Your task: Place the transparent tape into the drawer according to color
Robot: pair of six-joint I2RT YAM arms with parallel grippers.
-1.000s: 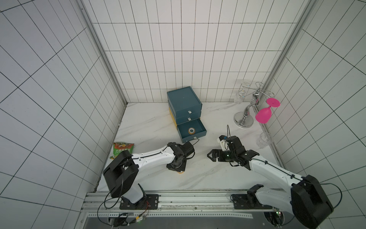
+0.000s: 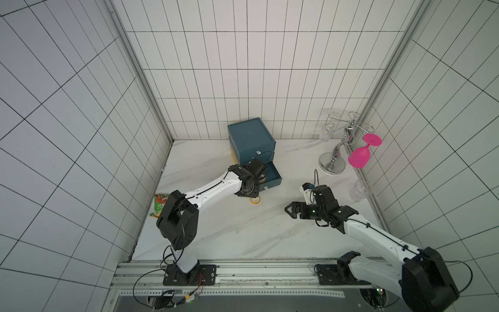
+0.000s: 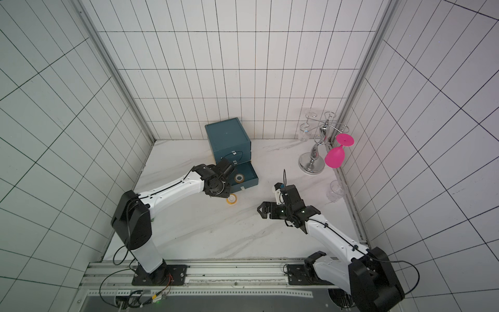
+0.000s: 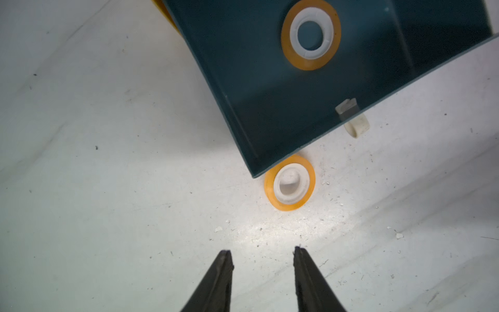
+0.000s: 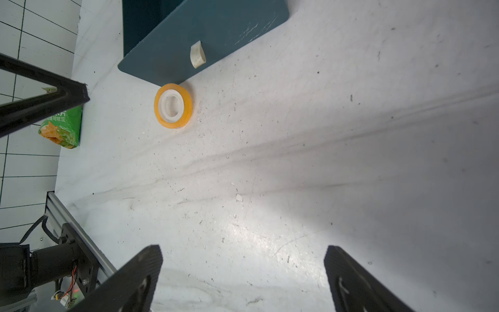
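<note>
An open teal drawer holds an orange tape roll with a white core. Another tape roll, yellow-orange, lies on the table just outside the drawer's front corner, also visible in the right wrist view. My left gripper is above the drawer front, fingers apart with nothing visible between them. My right gripper stands open and empty over the table, right of the drawer in the top views.
The teal cabinet stands at the back centre. A chrome glass rack with a pink glass is at back right, a clear glass at right. A green snack bag lies at far left. The front table is clear.
My left gripper has moved toward the back, from the front table up to the drawer, now covering part of it. The right arm has shifted very slightly.
</note>
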